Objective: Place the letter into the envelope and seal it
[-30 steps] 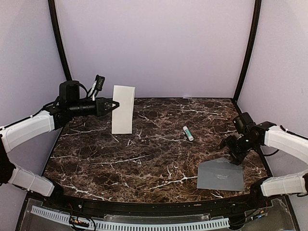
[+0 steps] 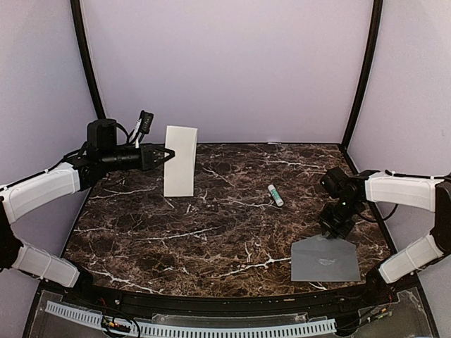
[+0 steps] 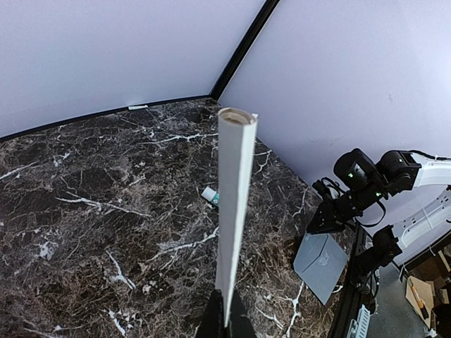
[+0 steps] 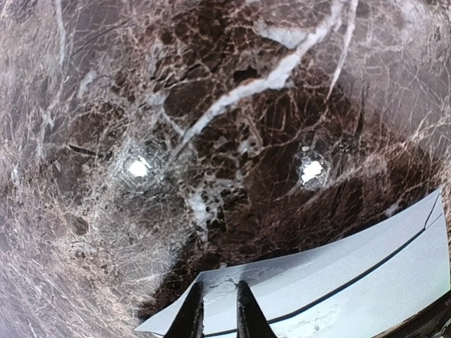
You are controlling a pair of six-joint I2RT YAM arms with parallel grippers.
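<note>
The white folded letter (image 2: 180,162) is held upright above the table at the left. My left gripper (image 2: 169,152) is shut on its left edge; in the left wrist view the letter (image 3: 236,190) rises edge-on from the fingers. At the front right lies the grey envelope (image 2: 325,262), its flap side toward the back. At that edge is my right gripper, shut on the envelope's flap, with a narrow gap between the fingertips. Between them shows the pale flap (image 4: 296,278). The arm covers part of the flap in the top view.
A white and green glue stick (image 2: 275,196) lies right of the table's middle, behind the envelope. Bare marble tabletop (image 2: 204,246) spreads over the left and middle. A dark rail (image 2: 211,298) runs along the front edge.
My right gripper has moved left and toward the front to the envelope's back edge. The envelope has shifted slightly right and toward the front. The letter and left arm look the same.
</note>
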